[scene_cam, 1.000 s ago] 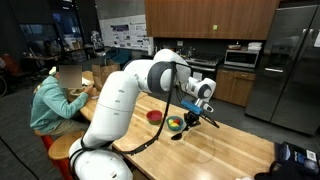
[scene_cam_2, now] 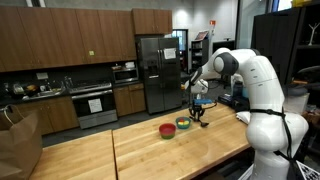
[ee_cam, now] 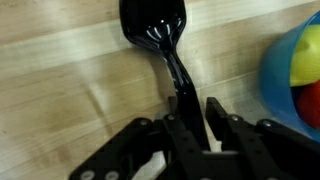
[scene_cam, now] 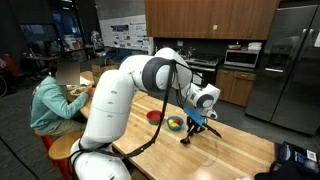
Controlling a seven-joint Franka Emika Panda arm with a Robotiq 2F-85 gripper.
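Note:
A black spoon-like utensil (ee_cam: 152, 22) lies over the wooden table in the wrist view, its broad end at the top and its handle running down between my gripper's fingers. The same dark utensil (scene_cam: 185, 140) appears small, low by the tabletop, in exterior view 1. My gripper is around the handle, pointing down at the table; whether both fingers press on it does not show clearly. Right of the handle is a blue bowl (ee_cam: 272, 75) holding a yellow item (ee_cam: 307, 58) and a red item (ee_cam: 309, 101).
A red bowl (scene_cam_2: 167, 130) stands on the table near the blue bowl (scene_cam_2: 183, 122). Much of the wooden tabletop (scene_cam_2: 120, 155) is bare. A person (scene_cam: 55, 105) sits at the left in exterior view 1. Kitchen cabinets and a fridge (scene_cam: 285, 65) stand behind.
My gripper has moved slightly right and lower in exterior view 1. The dark utensil also appears a little further right and lower. The bowls look unmoved.

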